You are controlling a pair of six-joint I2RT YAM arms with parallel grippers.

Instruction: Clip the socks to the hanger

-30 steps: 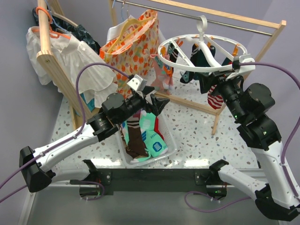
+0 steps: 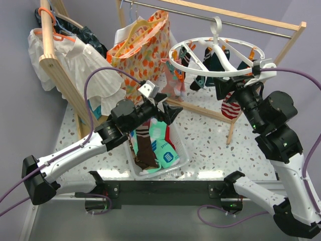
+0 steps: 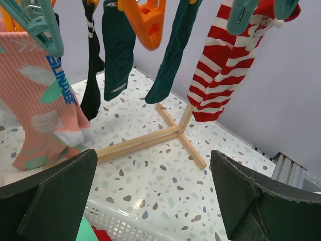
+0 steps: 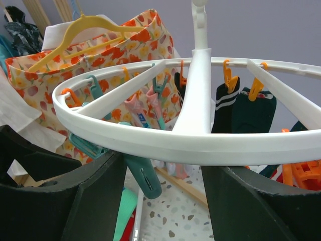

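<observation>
The white round clip hanger [image 2: 188, 67] hangs from the rail, socks clipped round it: a pink sock [image 3: 27, 105], dark socks [image 3: 115, 50] and a red-striped sock [image 3: 218, 70]. My left gripper [image 2: 166, 108] stands open over the white basket [image 2: 181, 158] of loose socks, nothing between its fingers. My right gripper is at the hanger's near rim, its fingers apart on either side of a hanging teal clip [image 4: 148, 178], which sits nearer the left finger; I cannot tell whether it grips anything.
Clothes and an orange-patterned bag [image 2: 135, 60] hang at the back left. A wooden rack post [image 2: 75, 90] stands behind my left arm. The wooden stand's feet [image 3: 193, 150] cross the speckled table, whose near right part [image 2: 215, 160] is clear.
The striped sock and the hanging socks have swayed slightly, and the right gripper has shifted very slightly at the rim. The left arm has moved very slightly.
</observation>
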